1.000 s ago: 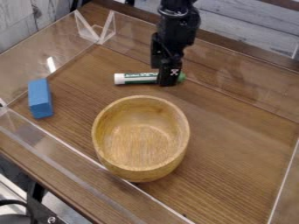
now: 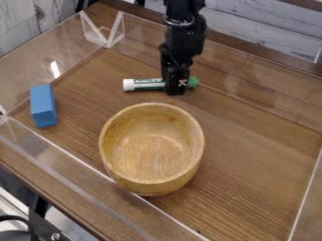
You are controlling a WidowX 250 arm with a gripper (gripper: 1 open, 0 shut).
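Observation:
The black gripper [image 2: 175,79] is low over a white and green tube [image 2: 145,84] that lies across the upper middle of the wooden table, green end to the right. Its fingers are around the right part of the tube; whether they touch or grip it cannot be told.
A tan oval bowl [image 2: 151,146] stands in the lower middle. A blue block [image 2: 43,105] lies at the left. The right side of the wooden table [image 2: 258,141] is clear.
The gripper has come down onto the right part of the tube. The tube, bowl and block show no clear movement.

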